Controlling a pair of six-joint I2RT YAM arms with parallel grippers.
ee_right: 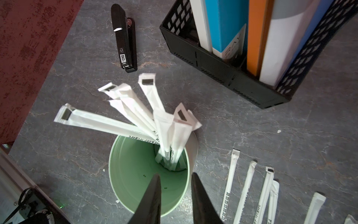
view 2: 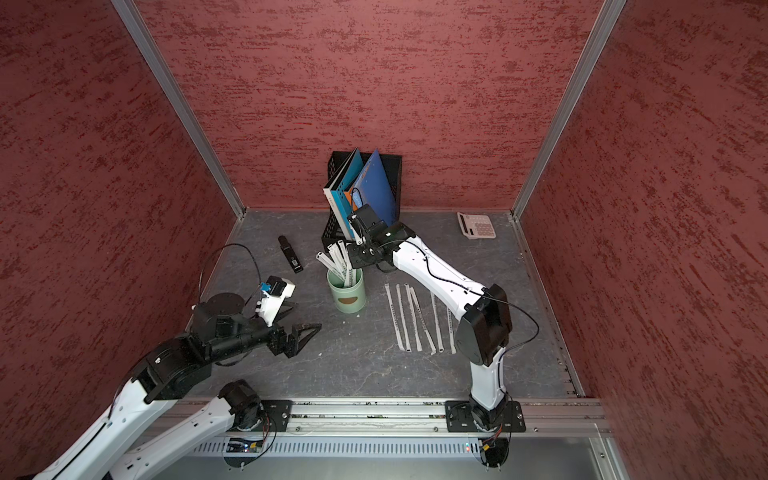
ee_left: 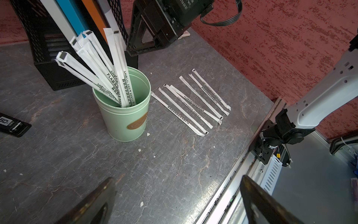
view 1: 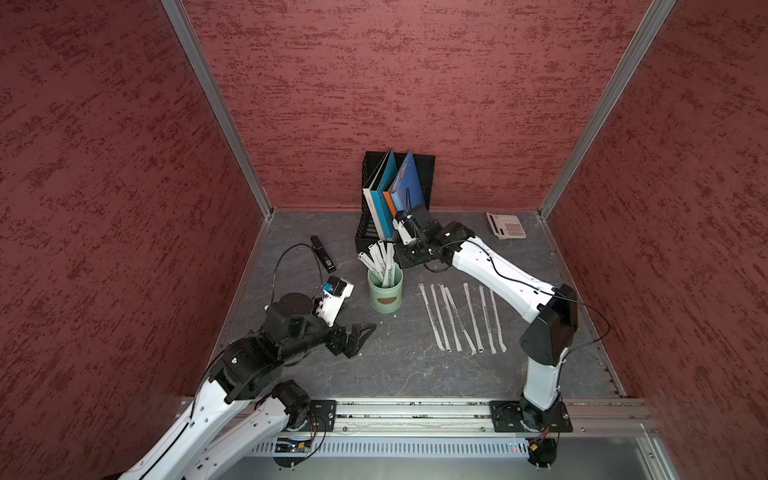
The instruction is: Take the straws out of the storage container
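Note:
The green container [view 1: 385, 300] holds a bunch of white wrapped straws [ee_right: 173, 138], leaning toward its back. Several straws [ee_left: 184, 108] lie in a row on the table right of it. My right gripper hangs over the container's right side in its wrist view, fingers apart with nothing seen between them; in the left wrist view it is beside the straw tops. My left gripper stands open and empty, low at the front left of the container.
A black file holder [ee_right: 238, 91] with folders stands behind the container. A black stapler [ee_right: 123, 37] lies back left, a calculator [view 1: 505, 225] back right. The front middle of the table is clear.

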